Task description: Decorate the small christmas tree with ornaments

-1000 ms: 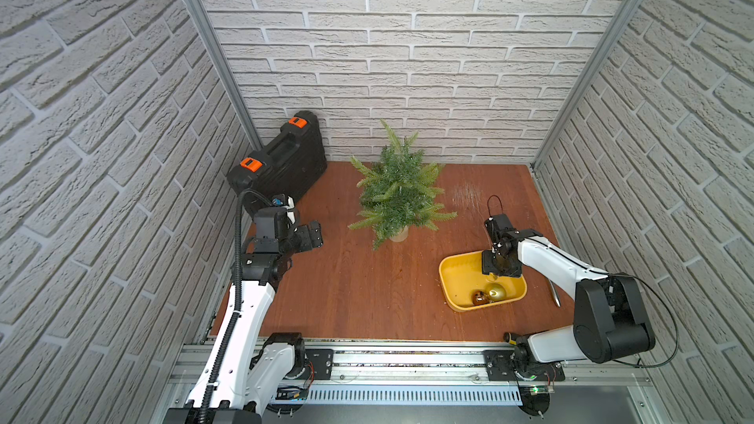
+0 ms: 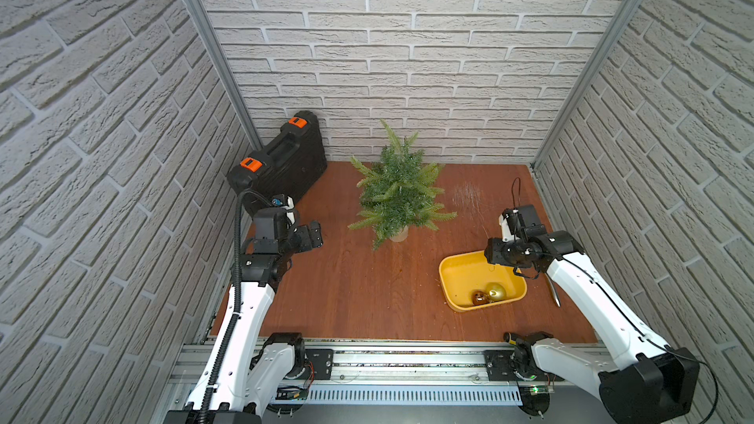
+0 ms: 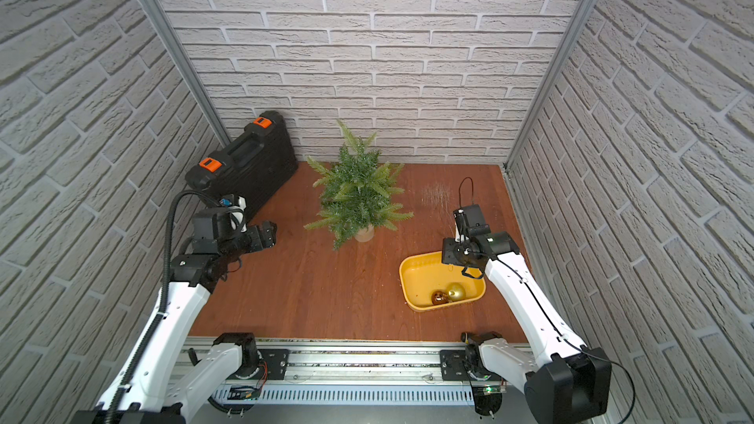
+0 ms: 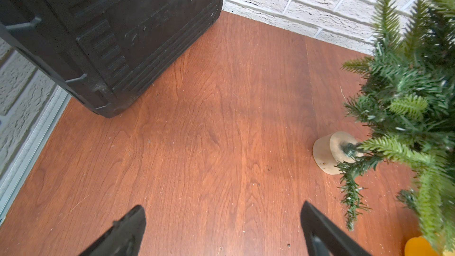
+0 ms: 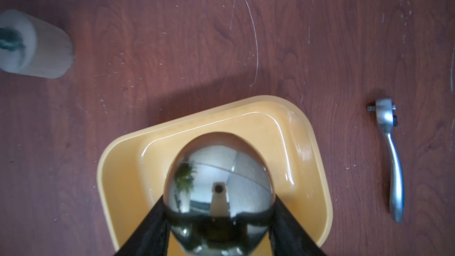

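The small green tree point(image 2: 398, 192) stands upright on its pale wooden base point(image 5: 52, 49), and I see no ornament on it. A shiny metallic ball ornament point(image 5: 219, 175) is gripped between the fingers of my right gripper, raised over the yellow tray point(image 2: 445, 286). Inside that tray, a gold ball point(image 2: 496, 291) and a brown ball point(image 2: 479, 296) lie side by side near the front. My left gripper is open and empty above bare table, left of the tree; its two dark fingertips stand wide apart.
A black case point(image 2: 286, 157) with orange latches stands at the back left, close to my left arm. A metal ratchet point(image 5: 392, 161) lies right of the tray. Bare table stretches between my left gripper and the tray.
My right gripper has risen out of the tray and moved slightly back, its arm extending with it. The left arm, the tree and the two balls in the tray look unmoved.
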